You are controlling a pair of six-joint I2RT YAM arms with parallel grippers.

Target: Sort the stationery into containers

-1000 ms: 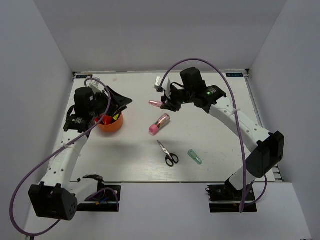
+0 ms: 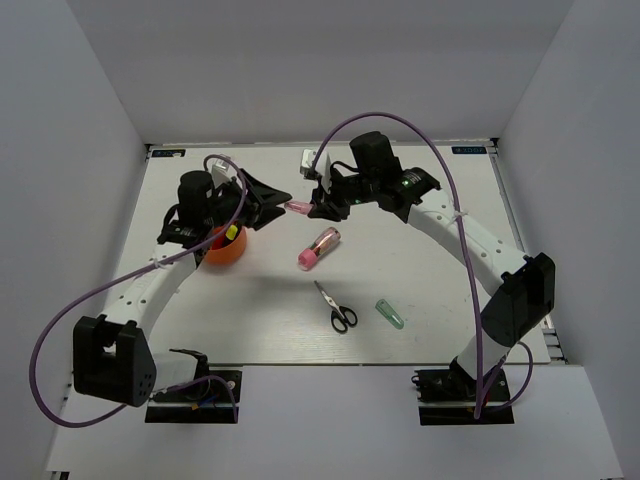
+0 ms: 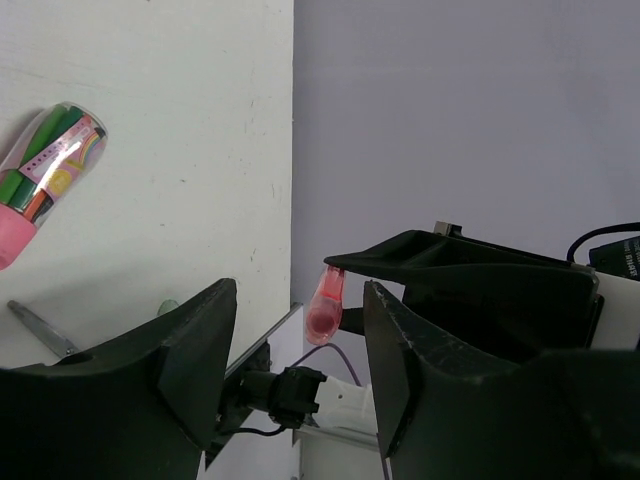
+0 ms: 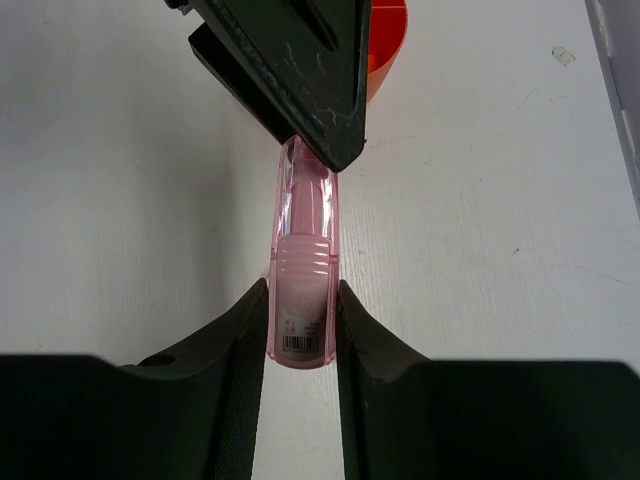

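Observation:
My right gripper (image 2: 318,208) is shut on a pink translucent tube (image 4: 302,290), held in the air above the middle of the table. My left gripper stands open just left of the tube's free end (image 3: 323,318), which shows between and beyond its fingers in the left wrist view. On the table lie a clear pink-capped pencil case (image 2: 318,249), black-handled scissors (image 2: 340,312) and a green tube (image 2: 389,313). An orange container (image 2: 225,254) with items in it stands at the left, partly under my left arm.
The white table (image 2: 430,300) is mostly clear on the right and at the near left. Grey walls bound it at the sides and back.
My left gripper has moved right, toward the pink tube. My right gripper has shifted slightly left with the tube in it. The objects on the table are unchanged.

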